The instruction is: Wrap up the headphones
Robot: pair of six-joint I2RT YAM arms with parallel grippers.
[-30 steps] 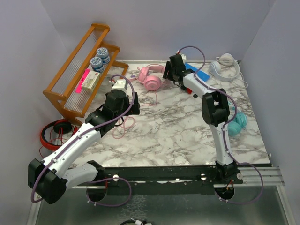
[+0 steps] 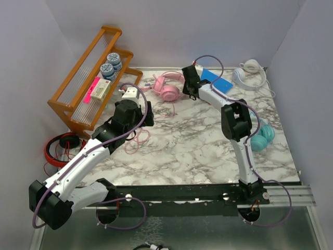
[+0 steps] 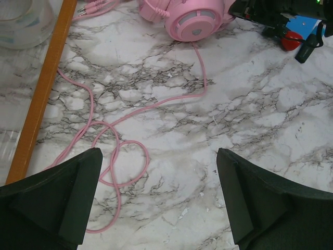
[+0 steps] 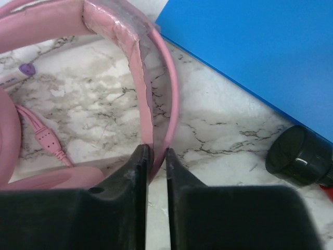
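Observation:
Pink headphones (image 2: 167,90) lie at the back of the table, left of centre, with their pink cable (image 3: 156,104) looping loosely across the marble below the open left gripper. Nothing stands between the left fingers. At the headphones' right side is my right gripper, its fingers partly apart. In the right wrist view, the pink headband (image 4: 143,94) and the thin pink outer band beside it run down between the fingertips. Whether the fingers press on them cannot be told. The headphones' right end is hidden behind the gripper in the top view.
A wooden rack (image 2: 78,73) with jars stands at the left, black-and-red headphones (image 2: 65,148) in front of it. A blue board (image 2: 217,79), white headphones (image 2: 248,75) and teal headphones (image 2: 263,136) occupy the right side. The middle front is clear.
My right gripper has moved left and slightly forward against the pink headphones' right side. The left arm has shifted only slightly. The pink headphones appear to lie in about the same place.

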